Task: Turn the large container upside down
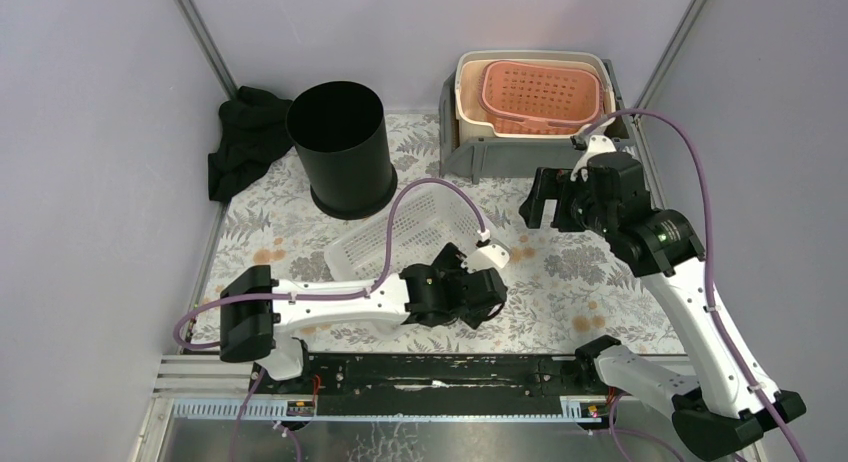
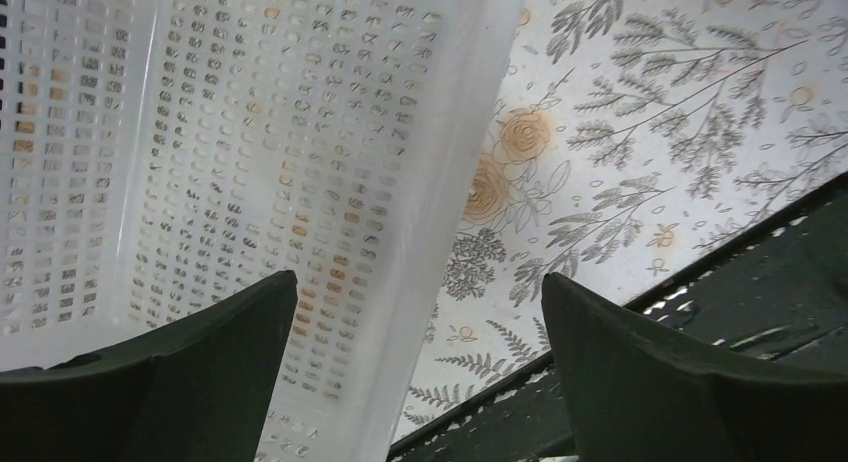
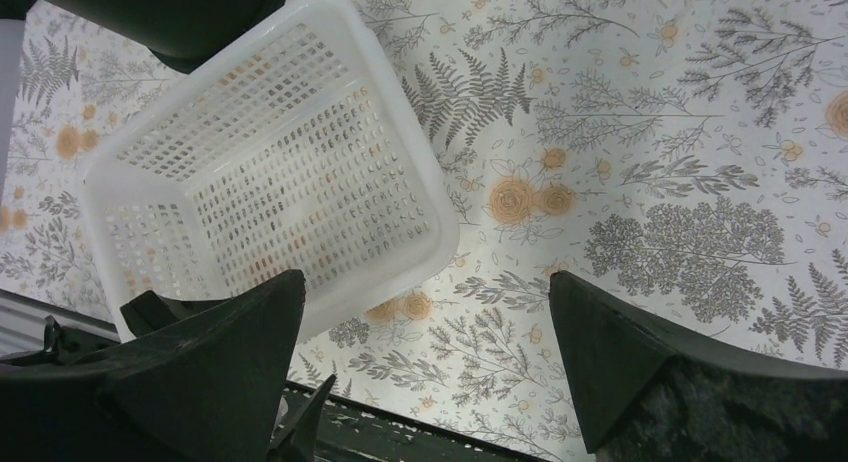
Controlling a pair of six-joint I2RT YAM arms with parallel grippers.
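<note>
The large white perforated basket (image 1: 405,232) (image 2: 280,152) (image 3: 300,182) lies upright on the patterned table, its inside facing up. My left gripper (image 1: 470,312) hangs over the basket's front right side, open, with the long rim between its fingertips from above; whether they touch it is unclear. The left arm hides part of the basket in the top view. My right gripper (image 1: 548,204) is open above the table, right of the basket, with only patterned surface beneath and nothing held.
A black cylinder (image 1: 340,172) stands behind the basket, beside a dark cloth (image 1: 240,147). Stacked bins (image 1: 480,157) with an orange basket (image 1: 540,92) fill the back right. The table right of the white basket is clear.
</note>
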